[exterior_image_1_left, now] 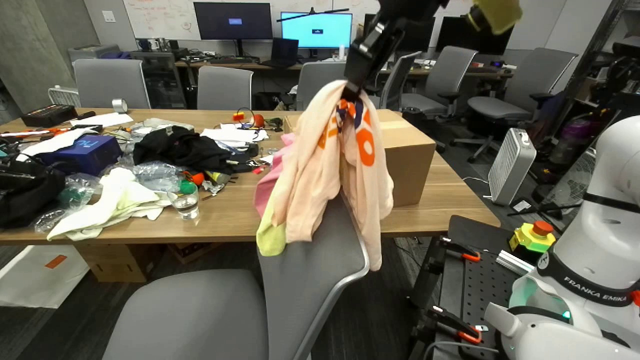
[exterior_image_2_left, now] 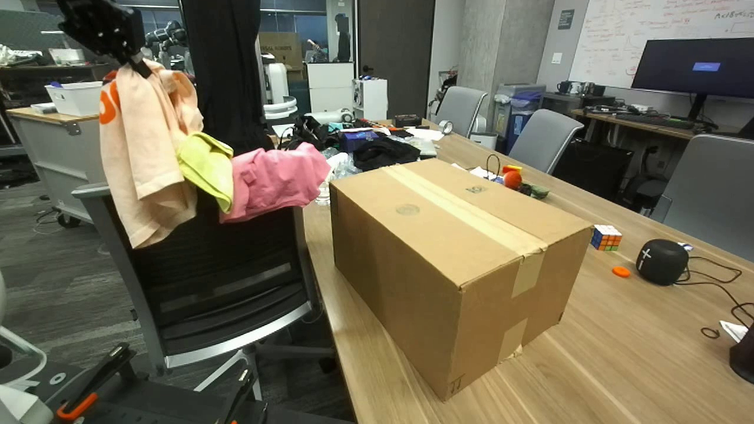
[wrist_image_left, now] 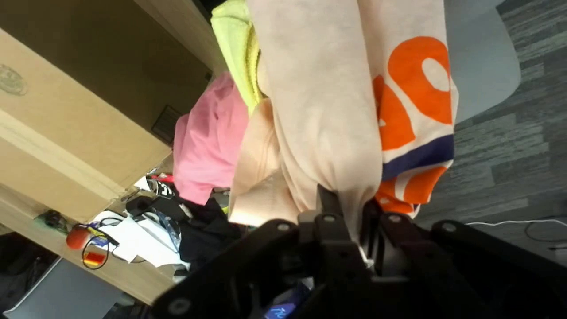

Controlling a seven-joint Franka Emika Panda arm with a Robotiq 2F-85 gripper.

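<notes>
A peach cloth with orange and navy print [exterior_image_1_left: 316, 159] hangs in folds from my gripper [exterior_image_1_left: 351, 93], which is shut on its upper part. The cloth's lower ends drape in front of and beside the top of the grey chair [exterior_image_1_left: 318, 270]. In the wrist view the peach fabric [wrist_image_left: 324, 95] runs down between the fingers. Lying over the chair's backrest are a yellow-green cloth [exterior_image_2_left: 205, 166] and a pink cloth [exterior_image_2_left: 275, 180], both beside the peach one; in exterior view 1 they are mostly hidden behind it.
A large taped cardboard box [exterior_image_2_left: 396, 282] stands on the wooden table [exterior_image_2_left: 601, 353] close to the chair. Clutter covers the table's left part, with a white cloth [exterior_image_1_left: 114, 204], a glass [exterior_image_1_left: 186, 204] and a black cloth [exterior_image_1_left: 180, 150]. An emergency stop button [exterior_image_1_left: 542, 228] sits near the arm's base.
</notes>
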